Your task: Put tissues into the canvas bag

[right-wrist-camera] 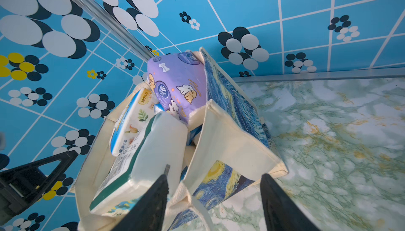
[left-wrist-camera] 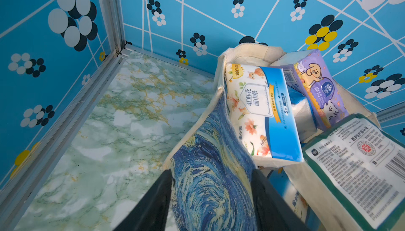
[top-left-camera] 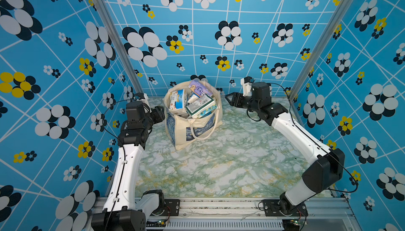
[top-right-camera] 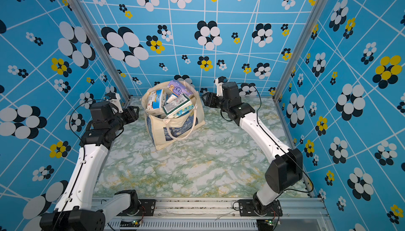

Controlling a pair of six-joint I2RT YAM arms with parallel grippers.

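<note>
The cream canvas bag with its blue painted panels stands upright at the back left of the table, its mouth up. Inside it, a white-and-green tissue pack lies on top, tilted. Beside that are a white-and-blue pack and a purple pack; others deeper down are partly covered. My left gripper is open at the bag's left side, level with its rim. In its wrist view the bag's side panel shows between the fingers. My right gripper is open just right of the bag, holding nothing.
The marble-patterned table is bare in front and to the right of the bag. A cloth handle hangs over the bag's front. The back wall rises close behind the bag.
</note>
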